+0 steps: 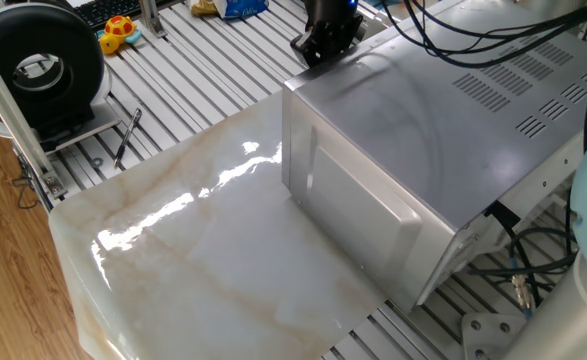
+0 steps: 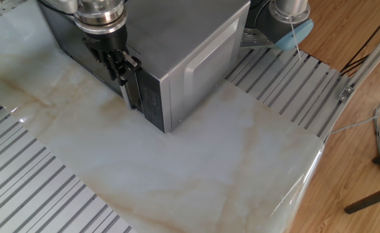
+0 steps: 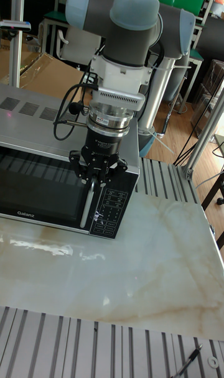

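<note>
A silver microwave [image 1: 403, 110] with a dark front stands on the marbled sheet, and its door [image 3: 40, 189] looks shut. My gripper [image 3: 96, 175] points down at the upper part of the upright door handle [image 3: 88, 202], just left of the button panel [image 3: 109, 209]. In exterior view 2 the gripper [image 2: 126, 77] overlaps the top of the handle [image 2: 130, 97]. Whether its fingers press on the handle or only stand around it cannot be made out. In exterior view 1 just the dark gripper body [image 1: 325, 35] shows behind the microwave's front edge; the handle is hidden there.
Clear marbled sheet [image 2: 196, 175] spreads before and beside the microwave. Black cables [image 1: 503, 60] cross above its top. A pen [image 1: 128, 138], a toy [image 1: 119, 35] and a black ring-shaped object [image 1: 38, 70] are well away.
</note>
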